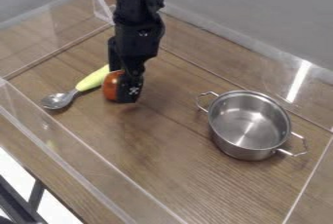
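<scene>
My black gripper (123,82) hangs from the top of the camera view, low over an orange-red round object (116,86) on the wooden table. Its fingers are around that object and partly hide it; I cannot see clearly whether they touch it. A yellow elongated object (95,77) lies just left of it, partly hidden behind it. A silver spoon (58,100) lies further left and nearer the front.
A steel pot (247,121) with two handles stands on the right. The table (156,169) is bare in front and behind the pot toward the centre. Pale walls border the table at the back and left.
</scene>
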